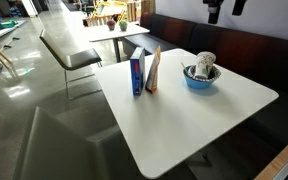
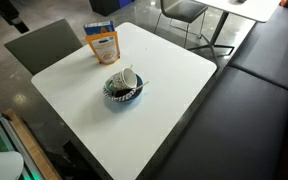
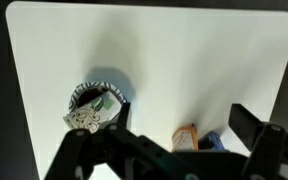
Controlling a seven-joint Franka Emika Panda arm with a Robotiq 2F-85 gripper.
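Note:
My gripper [image 1: 225,10] is high above the white table [image 1: 184,120], its two fingers wide apart with nothing between them. The wrist view looks down on the table, with the open gripper across the lower part. A blue bowl [image 1: 200,83] with a patterned rim holds a white patterned cup [image 2: 129,77] lying tilted, and a thin handle sticks out. Apart from the bowl, a blue box [image 1: 137,72] and an orange pouch [image 1: 153,74] stand upright side by side. In the wrist view the bowl [image 3: 79,98] is at left and the pouch [image 3: 185,138] at lower middle.
A dark bench [image 2: 239,110] runs along one side of the table. Chairs [image 1: 69,55] stand around it, and a second table [image 1: 117,31] is farther back. Much of the white tabletop is bare, notably the stretch in front of the bowl and box.

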